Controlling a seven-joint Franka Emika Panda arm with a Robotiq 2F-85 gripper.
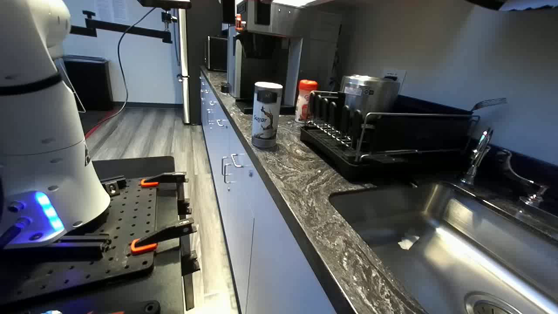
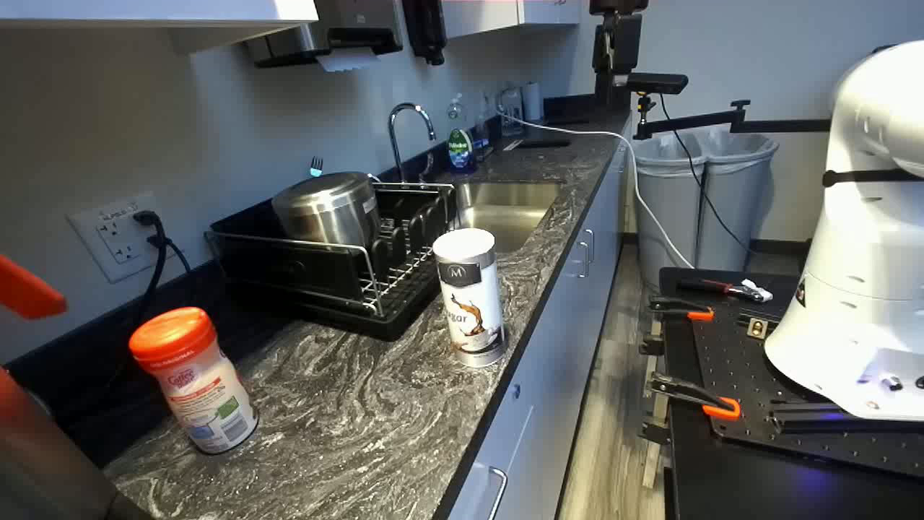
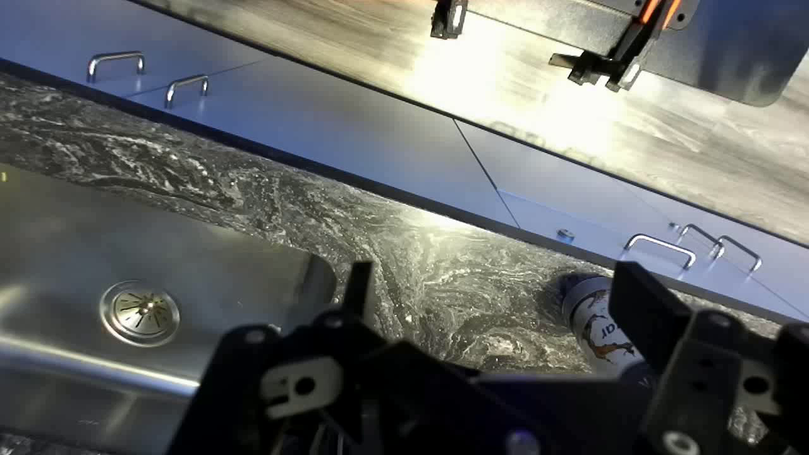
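Note:
In the wrist view my gripper stands open above the counter, its fingers wide apart with nothing held between them. A white sugar canister shows beside the right-hand finger, which partly covers it. Seen from outside, the sugar canister stands upright near the counter's front edge. A creamer bottle with a red lid stands farther back on the counter, by the wall. Neither exterior view shows the gripper clearly.
The black dish rack holds a steel pot. The steel sink has a whitish scrap in it. Marbled counter lies bare between sink and canister. A power cord hangs from the wall outlet.

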